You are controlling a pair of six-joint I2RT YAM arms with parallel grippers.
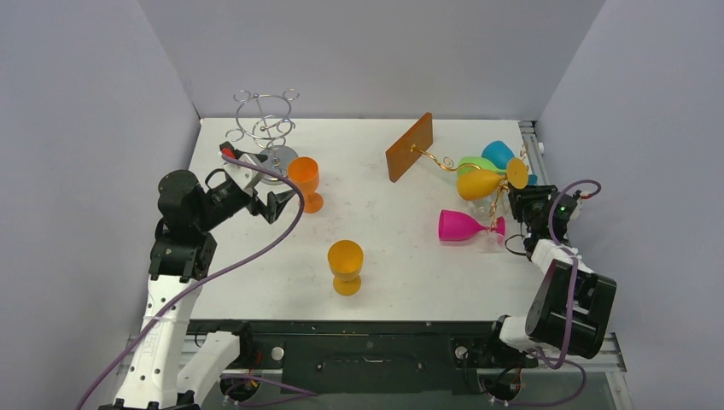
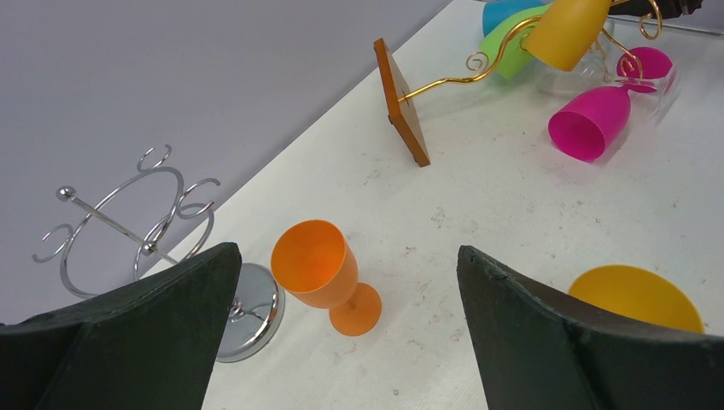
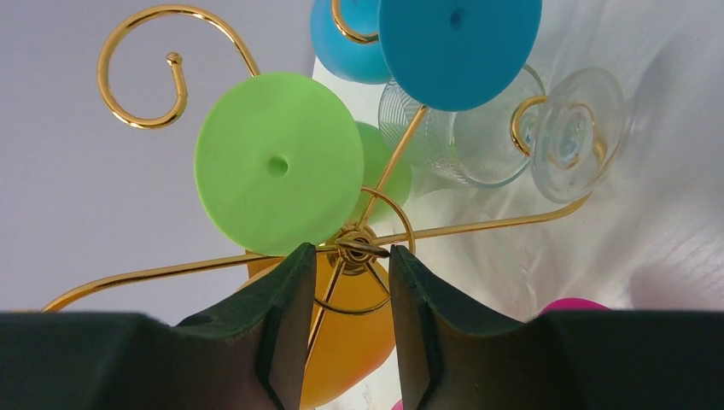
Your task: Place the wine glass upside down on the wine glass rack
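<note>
The gold wine glass rack [image 1: 499,205] lies on its side at the right, its wooden base [image 1: 411,147] tipped up on edge. Hanging in its arms are a yellow glass [image 2: 565,32], a green glass [image 3: 277,162], a blue glass [image 3: 461,51], a clear glass [image 3: 574,132] and a pink glass [image 1: 461,225]. Right at the rack's top end, my right gripper has its fingers parted around the gold loop; whether they touch it is unclear. My left gripper stands wide open and empty near an upright orange glass [image 1: 305,176].
A silver rack [image 1: 266,115] stands empty at the back left, behind the orange glass. An upright amber glass [image 1: 346,261] is at the front centre. Bare table lies between these and the toppled rack. A wall rises close by my right arm.
</note>
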